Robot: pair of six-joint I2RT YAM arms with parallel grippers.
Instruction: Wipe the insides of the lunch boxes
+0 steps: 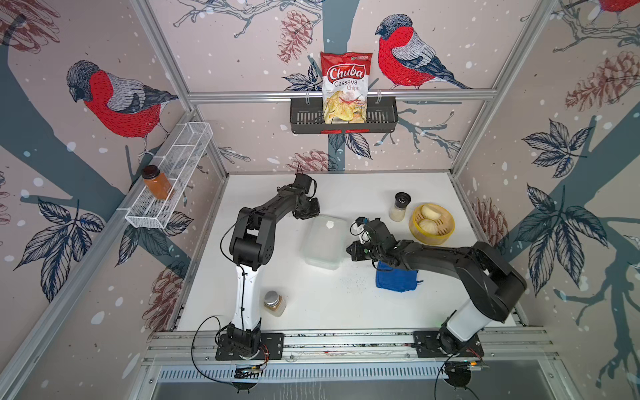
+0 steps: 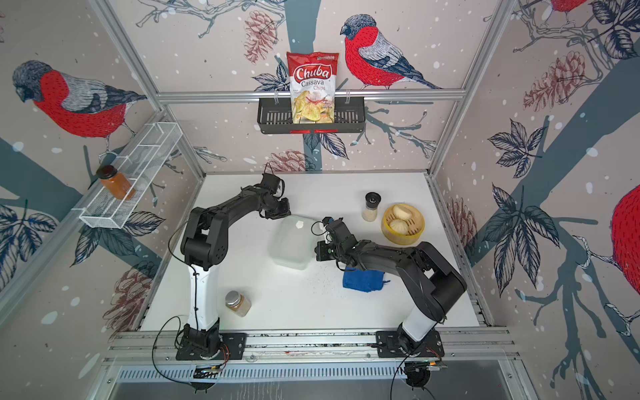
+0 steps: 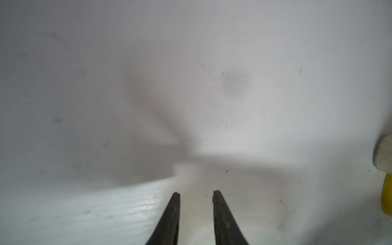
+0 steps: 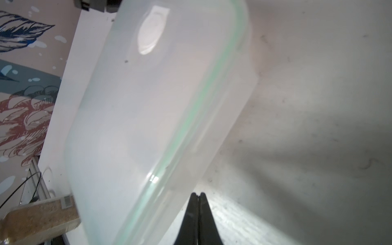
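Observation:
A translucent lunch box (image 1: 323, 243) (image 4: 147, 106) stands in the middle of the table; in the right wrist view its top has a pale green edge strip. My left gripper (image 1: 306, 213) is at the box's far left, part open, with no object between its fingers. My right gripper (image 1: 353, 250) is shut beside the box's right side, nothing showing between its fingers. A blue cloth (image 1: 396, 280) lies below my right arm.
A pepper grinder (image 1: 400, 206) and a yellow steamer basket (image 1: 446, 233) stand back right. A small jar (image 1: 273, 303) stands front left. The white table (image 1: 326, 306) is clear at front middle.

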